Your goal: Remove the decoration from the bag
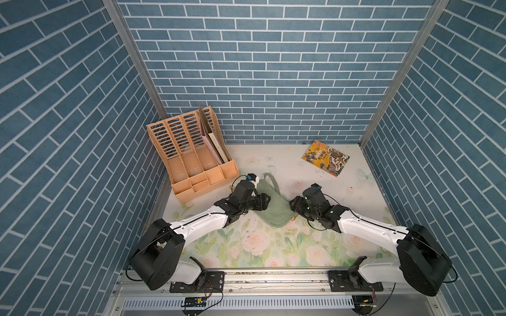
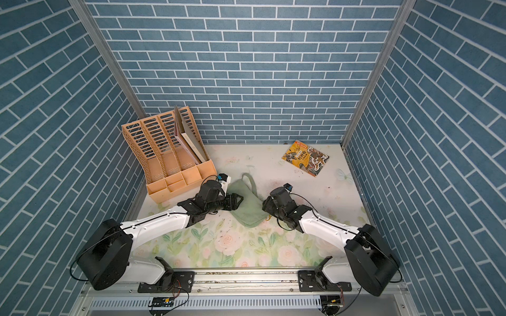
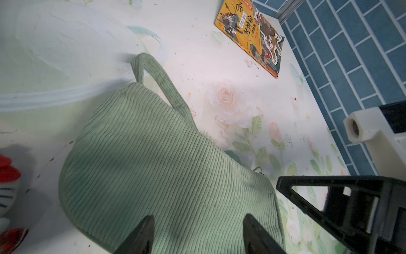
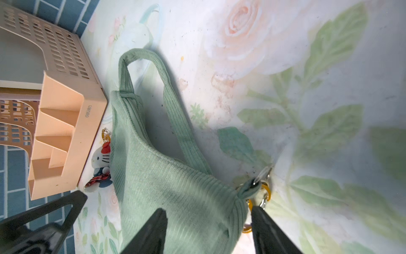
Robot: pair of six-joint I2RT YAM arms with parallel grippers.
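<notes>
A green corduroy bag [image 1: 273,209] lies on the floral table between my grippers. In the right wrist view, a plush charm [image 4: 101,163] with a red bow lies beside the bag's far side, and metal clasps [image 4: 264,194] sit at its near corner. My left gripper is open over the bag's body, with the charm at the left edge of its view. My right gripper is open over the bag's corner beside the clasps, nothing held.
A peach file organiser [image 1: 192,163] holding folders stands at back left. A yellow book [image 1: 324,157] lies at back right. The table's back middle and front are mostly clear.
</notes>
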